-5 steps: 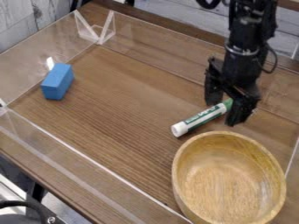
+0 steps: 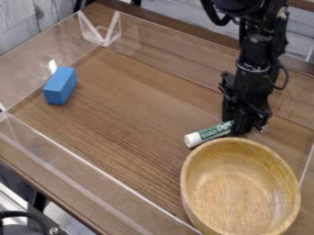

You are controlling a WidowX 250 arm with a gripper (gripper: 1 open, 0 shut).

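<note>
My gripper (image 2: 237,119) is low at the right of the table, its dark body hiding its fingertips. A white and green cylindrical object (image 2: 203,136) lies under it, its far end hidden by the gripper, which looks shut on it. The object is just behind a large yellow-tan bowl (image 2: 240,216).
A blue block (image 2: 61,84) lies at the far left. The wooden table (image 2: 110,128) is clear through the middle and front left. A clear plastic piece (image 2: 105,32) is at the back left edge.
The gripper has come slightly lower over the white and green object, covering more of its far end. The object has shifted little.
</note>
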